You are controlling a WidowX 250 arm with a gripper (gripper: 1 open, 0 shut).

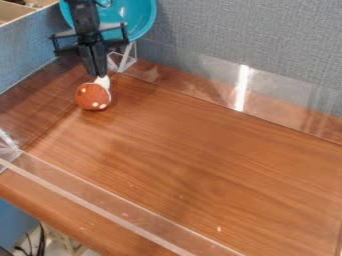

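Note:
An orange-red round object with a white stem-like top point(92, 96), perhaps a toy mushroom, lies on the wooden table at the left. My black gripper point(99, 72) is above it at the back left, its fingers pointing down. It is shut, and nothing shows between its fingers.
A turquoise round bowl or plate point(134, 16) is behind the arm, with a clear plastic stand below it. A clear barrier runs along the table's edges. A box stands at the upper left. The middle and right of the wooden table point(214, 170) are clear.

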